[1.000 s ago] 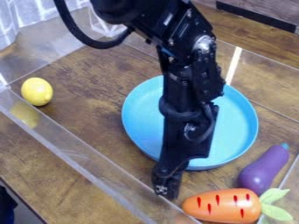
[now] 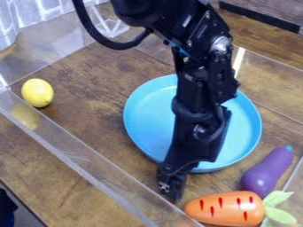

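My black gripper (image 2: pixel 173 177) reaches down over the front of a blue plate (image 2: pixel 144 113), its fingertips low beside the plate's near rim, left of an orange toy carrot (image 2: pixel 225 209). The arm hides the middle of the plate and much of the gripper, so what lies between or under the fingers is hard to see. A purple eggplant (image 2: pixel 267 174) lies to the right of the plate, above the carrot's leaves.
A yellow lemon (image 2: pixel 37 92) sits on the wooden floor (image 2: pixel 71 151) at the left. Clear plastic walls edge the area, one running diagonally just in front of the gripper.
The arm and gripper have shifted very slightly; the plate, carrot, eggplant and lemon appear unchanged.
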